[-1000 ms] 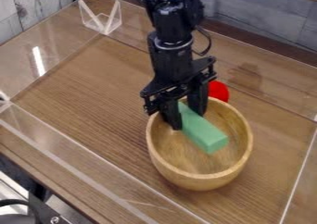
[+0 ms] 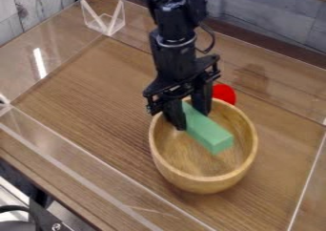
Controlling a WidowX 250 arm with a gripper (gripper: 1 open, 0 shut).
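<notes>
The black gripper [image 2: 185, 106] reaches down from the top into a yellow bowl [image 2: 178, 168], over its back part. It holds a mint-green block [image 2: 208, 130], which tilts down toward the bowl's right side inside it. The fingertips are dark and partly hidden behind the block.
A red round object [image 2: 223, 93] sits behind the bowl to the right. The wooden table [image 2: 76, 101] is clear on the left and at the right. A clear plastic object [image 2: 102, 18] is at the back left, and black cables lie at the front left corner.
The gripper and green block have shifted very slightly; little else has visibly changed.
</notes>
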